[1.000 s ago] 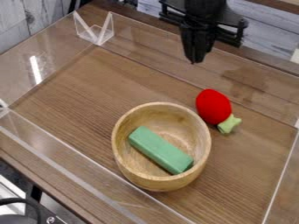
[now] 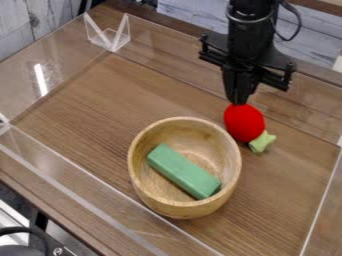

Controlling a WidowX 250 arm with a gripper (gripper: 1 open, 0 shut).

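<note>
My gripper [image 2: 238, 95] is shut, its narrow tip hanging just above and behind a red round object [image 2: 245, 123], with nothing visible between its fingers. A small pale green piece [image 2: 263, 142] lies beside the red object at its lower right. Left and in front of them is a tan bowl [image 2: 154, 190] holding a green block [image 2: 181, 170].
A clear wire or plastic holder [image 2: 107, 32] stands at the back left. The wooden table [image 2: 80, 110] is otherwise clear across its left. A dark cable loops at the bottom left corner.
My gripper has come down and forward from the back of the table to just over the red object. The objects on the table have not visibly moved.
</note>
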